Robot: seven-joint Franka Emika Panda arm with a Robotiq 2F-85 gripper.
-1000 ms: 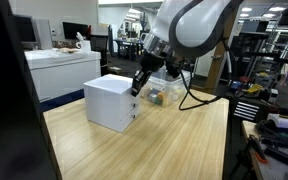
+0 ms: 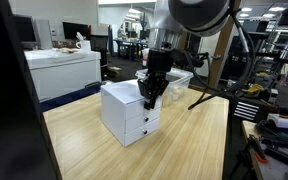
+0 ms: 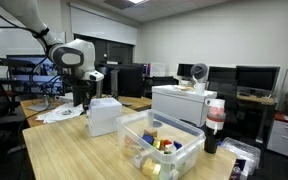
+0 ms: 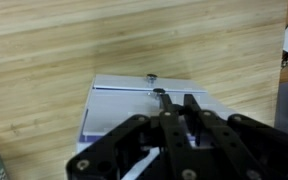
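A small white drawer cabinet (image 2: pixel 130 112) stands on the wooden table, its drawer front with dark knobs turned partly towards exterior view 1. At the upper part of that front is my gripper (image 2: pixel 151 102), shut on the cabinet. Exactly which part lies between the fingers is hidden, perhaps a top knob. Looking down in the wrist view, the fingertips (image 4: pixel 165 101) meet the cabinet (image 4: pixel 129 105) just behind two small knobs (image 4: pixel 151 78). From the other side, exterior view 2 has the cabinet (image 3: pixel 105 116) upright, with the gripper (image 3: pixel 86 103) beside its far left edge.
A clear plastic bin (image 3: pixel 184 150) of colourful items sits near the cabinet. Beyond it stand a dark bottle (image 3: pixel 214 127) and another clear container (image 3: pixel 245 155). Bare tabletop (image 2: pixel 189 140) lies in front of the cabinet.
The cabinet has moved along with my gripper, rightward and nearer in exterior view 1, and has turned so more of its drawer front shows. The arm has come nearer too.
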